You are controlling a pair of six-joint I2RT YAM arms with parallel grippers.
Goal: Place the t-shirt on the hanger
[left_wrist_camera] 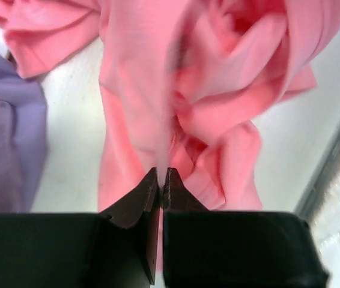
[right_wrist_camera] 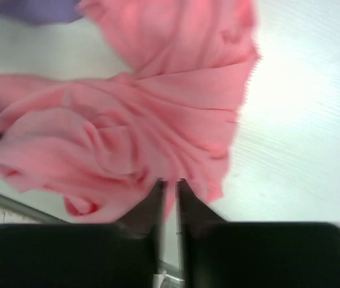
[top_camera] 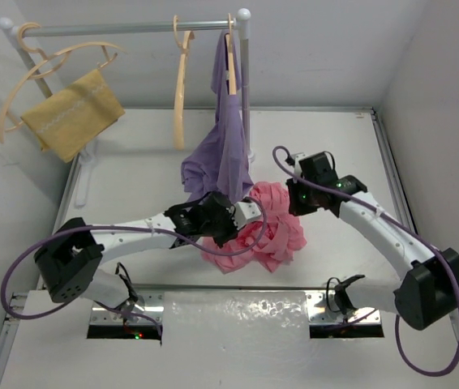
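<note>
The pink t-shirt (top_camera: 270,235) lies crumpled on the table between my arms. At its left side, my left gripper is shut on a fold of the pink cloth, which narrows down to the fingertips in the left wrist view. To the right of the shirt, my right gripper is a little open, a narrow gap between its blurred fingers and no cloth seen gripped. An empty wooden hanger (top_camera: 180,89) hangs from the rack, seen nearly edge-on. The shirt's neck opening cannot be made out.
The rack's rail (top_camera: 124,28) runs across the back. A purple garment (top_camera: 221,146) hangs right of the empty hanger, reaching low near the pink shirt. A yellow cloth (top_camera: 75,113) hangs at the left. Bare table (top_camera: 343,154) shows at the back right.
</note>
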